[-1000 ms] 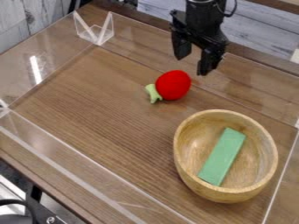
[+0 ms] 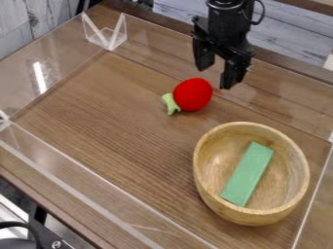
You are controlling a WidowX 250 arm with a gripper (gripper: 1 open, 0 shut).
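Note:
A black robot gripper [image 2: 221,72] hangs at the top centre, open, above and behind a red round object [image 2: 194,94] with a small green piece [image 2: 170,103] at its left. At the lower right a pale wooden bowl [image 2: 207,165] holds a green rectangular block [image 2: 247,175].
The wooden table [image 2: 92,126] is mostly clear on the left and centre. A clear plastic object [image 2: 104,31] stands at the back left. A black cable or part lies at the lower left edge.
The gripper has shifted very slightly; the objects on the table have not moved.

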